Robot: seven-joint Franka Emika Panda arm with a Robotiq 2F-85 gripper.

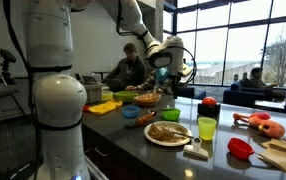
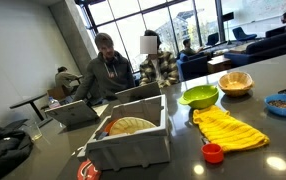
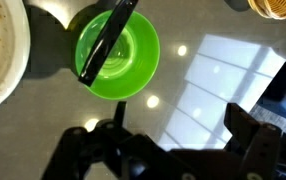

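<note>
My gripper stands open in the wrist view, its dark fingers far apart and only bare grey tabletop between them. A green bowl (image 3: 141, 62) lies ahead and to the left of the fingers, not touched by them. A dark elongated bar (image 3: 107, 40) crosses over the bowl; whether it rests in it or passes above it I cannot tell. In exterior view 1 the gripper (image 1: 167, 80) hangs well above the table, over the area of the small green bowl (image 1: 171, 115).
A white plate of food (image 1: 169, 134) stands near the bowl. To the right are a yellow cup (image 1: 207, 128), a red bowl (image 1: 240, 149) and orange-red items (image 1: 265, 124). In exterior view 2, a yellow towel (image 2: 230, 127) and a grey bin (image 2: 130, 143) show.
</note>
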